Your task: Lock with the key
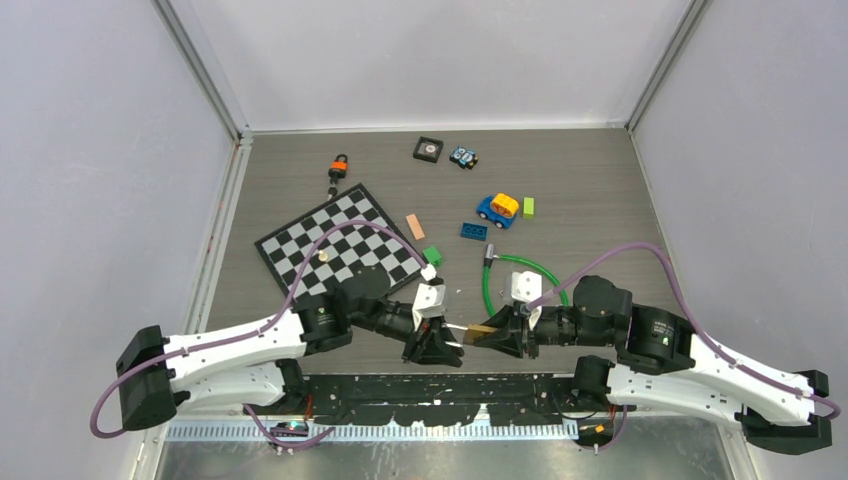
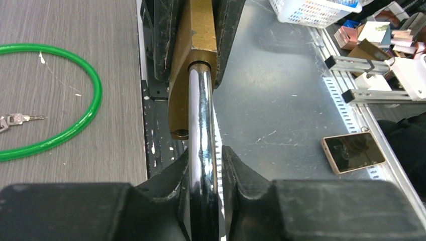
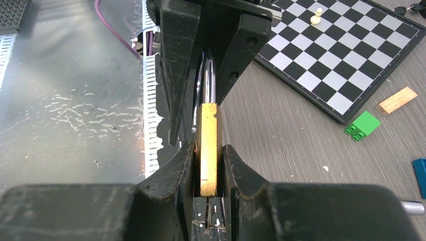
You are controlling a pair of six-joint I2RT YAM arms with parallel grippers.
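Low over the table's front edge the two grippers meet at a brass padlock [image 1: 478, 332]. My right gripper [image 1: 505, 330] holds the brass body [image 3: 208, 150] between its fingers. My left gripper [image 1: 440, 342] has its fingers round the steel shackle [image 2: 201, 130], which runs into the body's upper hole; the lower hole shows empty in the left wrist view. A small bunch of keys [image 2: 15, 119] lies on the table inside a green cable loop [image 2: 93, 85].
A chessboard [image 1: 300, 250] lies at left, with a green brick [image 1: 432, 256], wooden block [image 1: 415, 226], blue brick [image 1: 473, 230] and toy car [image 1: 497, 210] nearby. The back of the table is mostly clear.
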